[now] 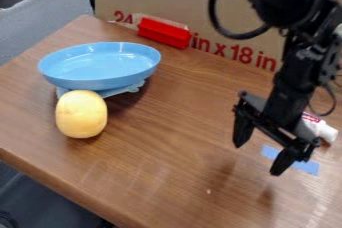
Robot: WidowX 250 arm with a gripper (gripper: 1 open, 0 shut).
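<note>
My black gripper [257, 153] is low over the right side of the wooden table, its fingers apart. It hangs above or at a light blue strip [305, 164], which it partly covers. Behind it, at the right, a white tube with a red label [318, 128] is partly hidden by the arm.
A blue bowl [99, 62] sits on a light blue support at the left, with a yellow potato-like object [80, 115] in front. A red box [164, 32] lies at the back against a cardboard box [187, 2]. The table's centre [167, 142] is clear.
</note>
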